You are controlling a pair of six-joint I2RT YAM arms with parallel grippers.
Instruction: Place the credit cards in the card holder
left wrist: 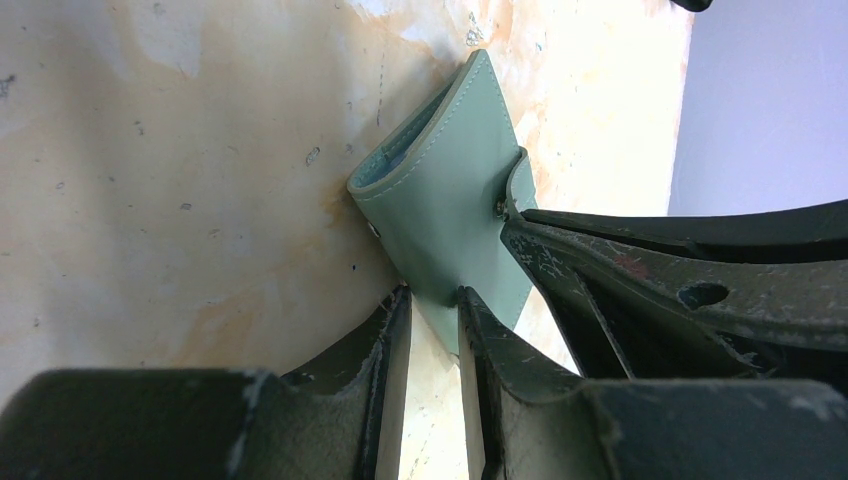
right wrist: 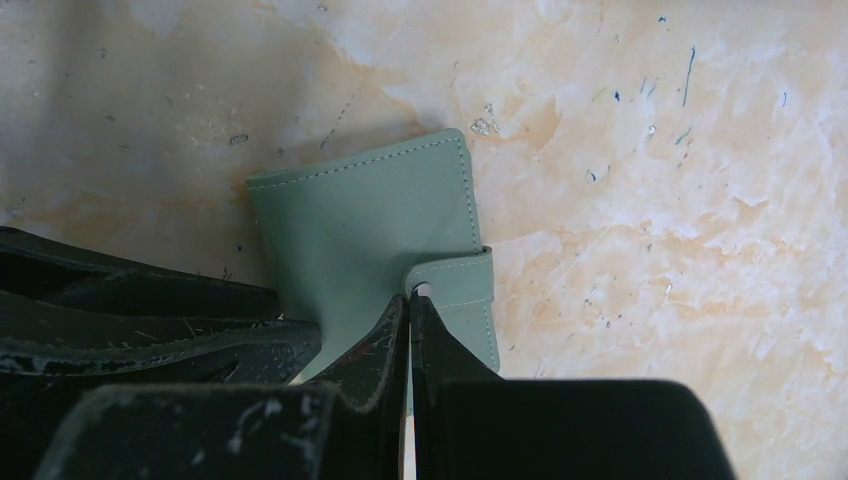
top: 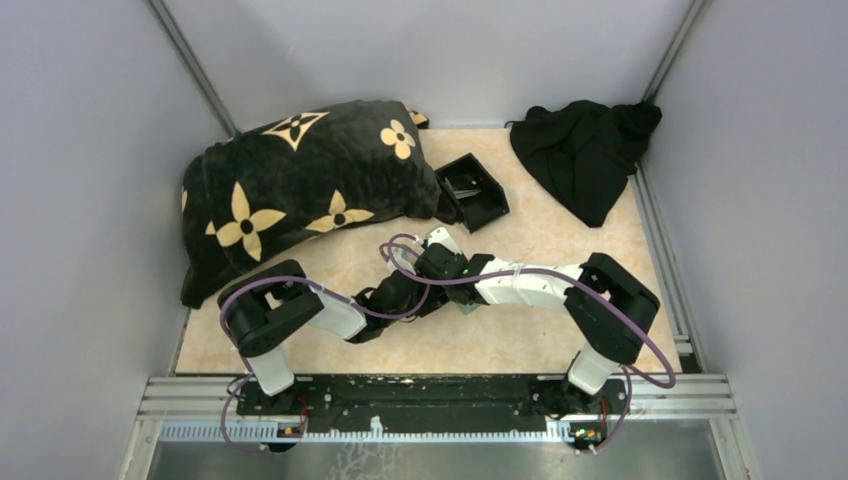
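Observation:
A grey-green card holder stands just over the table, its stitched cover and small strap showing in the right wrist view. In the left wrist view its long side gapes a little, with something bluish inside. My left gripper is shut on the holder's edge. My right gripper is shut, its tips at the snap of the strap, and nothing shows between them. Both arms hide most of the holder in the top view. No loose credit card can be made out near it.
A black open box with some items inside lies behind the arms. Beside it is a big black patterned cushion, and a black cloth lies at the back right. The table's right front is bare.

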